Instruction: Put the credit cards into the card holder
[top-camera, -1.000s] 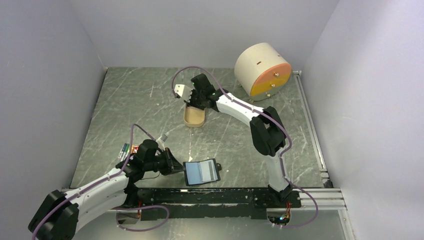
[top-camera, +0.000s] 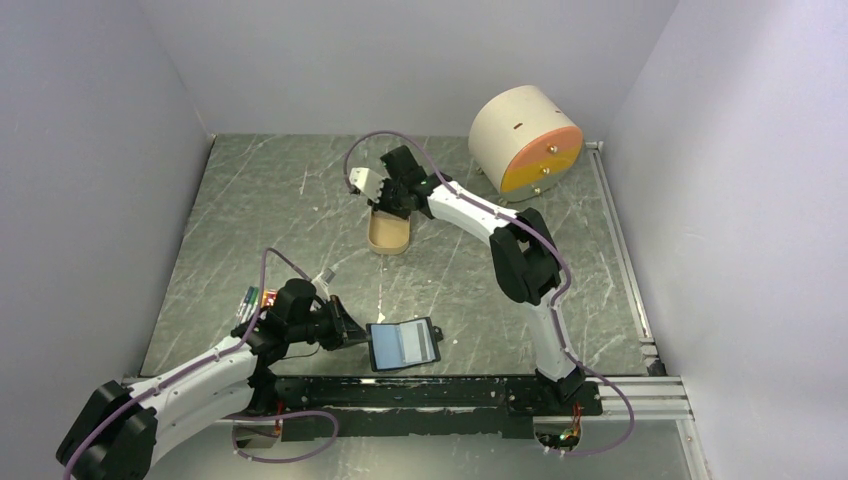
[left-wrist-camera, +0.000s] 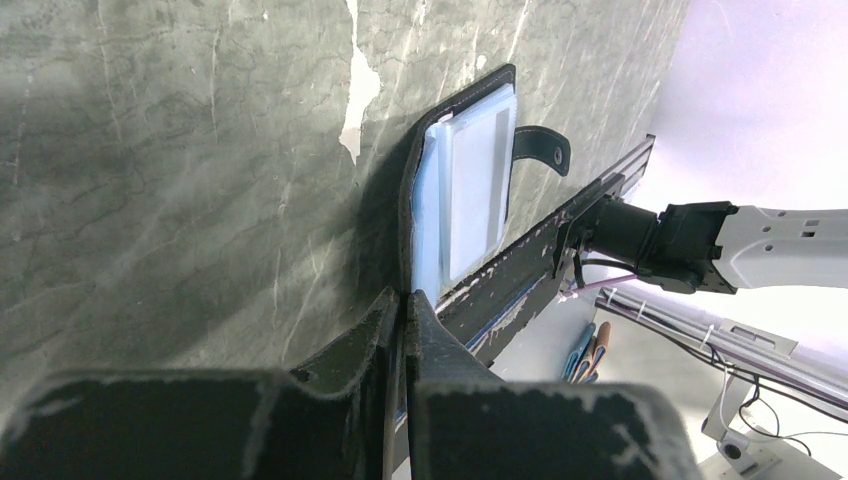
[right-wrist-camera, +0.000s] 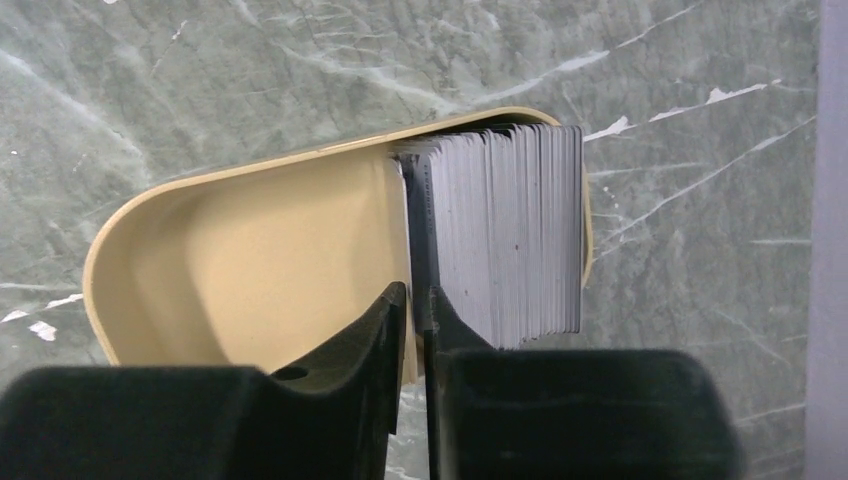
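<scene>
The open black card holder (top-camera: 404, 344) with pale blue sleeves lies at the table's front edge. My left gripper is shut on the near end of its dark cover edge (left-wrist-camera: 408, 190). Over the tan tray (top-camera: 389, 236), my right gripper is shut on the thin front credit card (right-wrist-camera: 407, 250), whose edge runs between the fingertips. Behind that card a thick stack of credit cards (right-wrist-camera: 510, 235) stands upright, filling one end of the tray. The lower part of the stack is hidden by the fingers.
The tray's other end (right-wrist-camera: 290, 260) is empty. A cream drum-shaped box (top-camera: 520, 140) with an orange and yellow front stands at the back right. Colored pens (top-camera: 248, 300) lie beside the left arm. Between tray and holder the table is clear.
My right arm has shifted slightly to the left at its elbow, with the gripper staying over the tray. The left arm, the holder and the tray look unmoved.
</scene>
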